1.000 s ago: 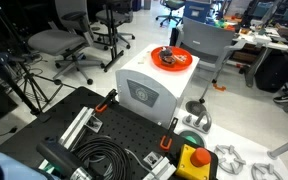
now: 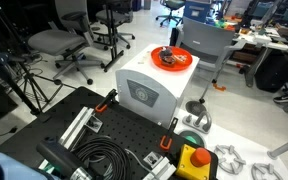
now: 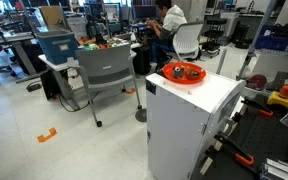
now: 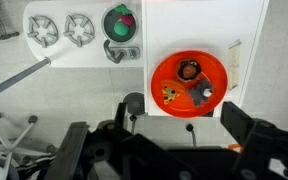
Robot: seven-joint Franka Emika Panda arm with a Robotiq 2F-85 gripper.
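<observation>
A round red plate (image 4: 188, 83) lies on the white surface in the wrist view. On it are a brown ring-shaped item (image 4: 189, 71), a pizza-like wedge (image 4: 170, 92) and a dark grey item (image 4: 200, 92). The same plate (image 2: 171, 58) tops the white cabinet in exterior view 1, and the plate (image 3: 184, 73) shows in exterior view 2. My gripper spans the lower part of the wrist view, its dark fingers wide apart with nothing between them. A small pan (image 4: 122, 24) at the upper left holds a green and a red item.
Burner shapes (image 4: 45, 31) lie left of the pan on a white panel. A yellow box with an orange-red top (image 2: 196, 161) stands near the front in exterior view 1. Beside it is a coil of black cable (image 2: 102, 158). A grey chair (image 3: 108, 81) stands behind the cabinet.
</observation>
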